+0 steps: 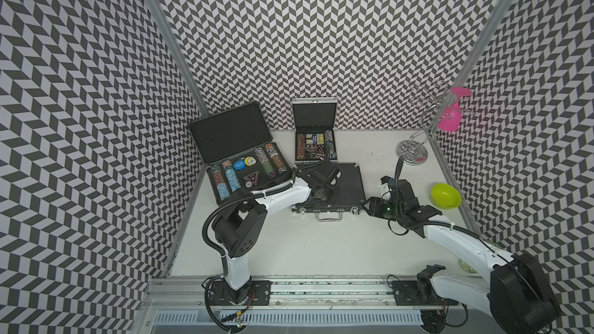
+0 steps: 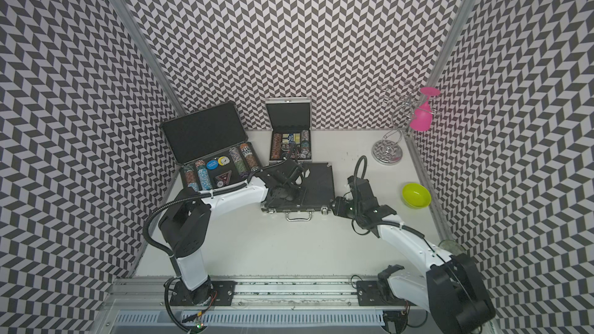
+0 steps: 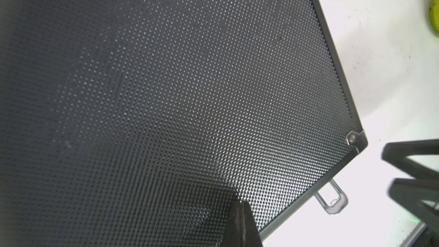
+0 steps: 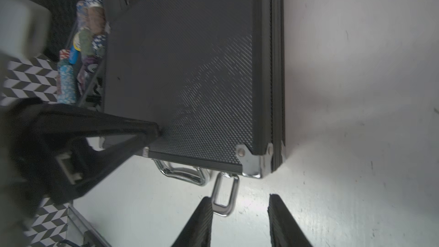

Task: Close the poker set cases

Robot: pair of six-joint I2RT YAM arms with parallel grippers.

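Observation:
A black case (image 1: pixel 343 184) lies closed in the middle, its handle toward me. My left gripper is shut, its tips down on the lid. My right gripper stands open just off the lid's front right corner, near a raised latch (image 4: pixel 234 192), with nothing between its fingers. At the left a large case (image 1: pixel 225 130) has its lid up, showing rows of chips and round buttons. At the back a small case (image 1: pixel 314 114) also stands open, holding chips and cards.
A yellow-green bowl (image 2: pixel 415 195) sits at the right. A chrome stand (image 2: pixel 386 152) with pink items is at the back right. The table's front strip is mostly clear.

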